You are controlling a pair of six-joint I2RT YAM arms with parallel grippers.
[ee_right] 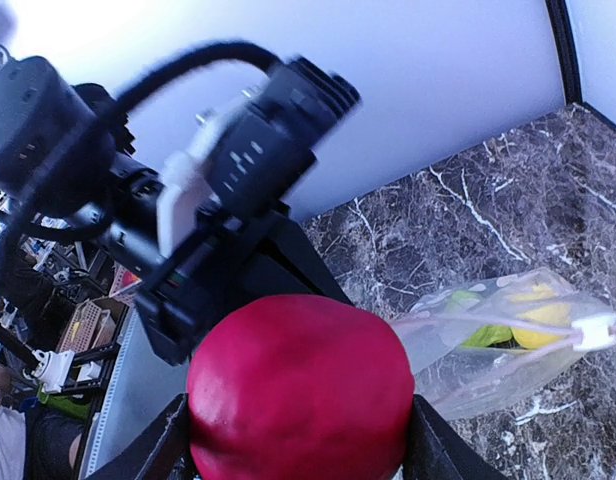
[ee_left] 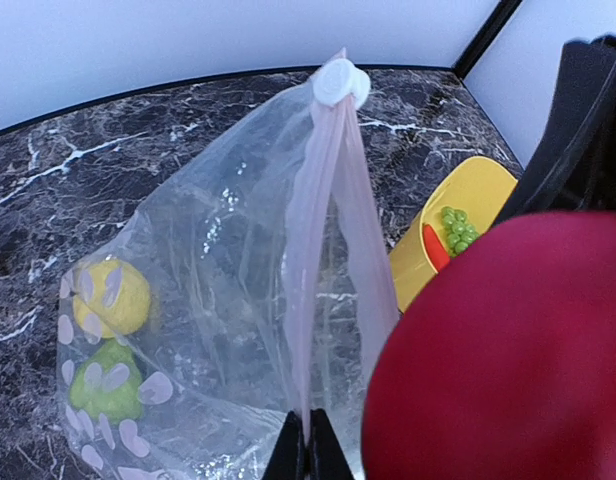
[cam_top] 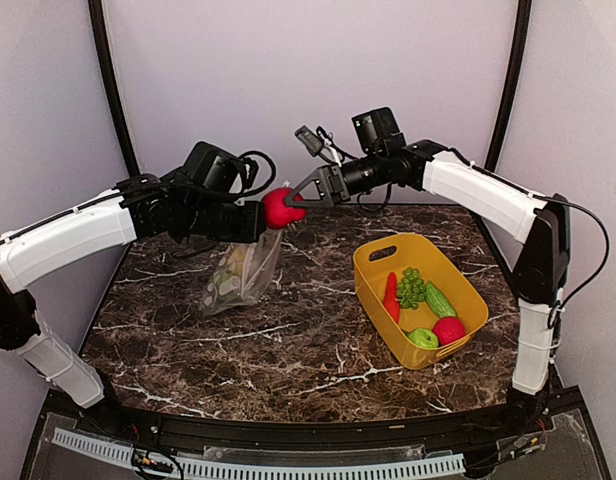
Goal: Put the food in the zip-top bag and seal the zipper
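A clear zip top bag (ee_left: 228,240) hangs mouth up, with a yellow food (ee_left: 113,297) and a green food (ee_left: 106,383) low inside it. My left gripper is shut on one edge of the bag's mouth. A round red fruit (ee_right: 300,385) sits between the fingers of my right gripper, which is shut on it. In the top view the red fruit (cam_top: 283,208) is up by the bag's mouth, close beside the left gripper's body. Whether it touches the bag cannot be told. The white zipper slider (ee_left: 340,83) is at the mouth's far end.
A yellow bin (cam_top: 373,262) at the right holds a red pepper (cam_top: 391,297), green grapes (cam_top: 411,288), a cucumber (cam_top: 440,300), a green apple (cam_top: 423,338) and another red fruit (cam_top: 448,330). The marble table's front middle is clear.
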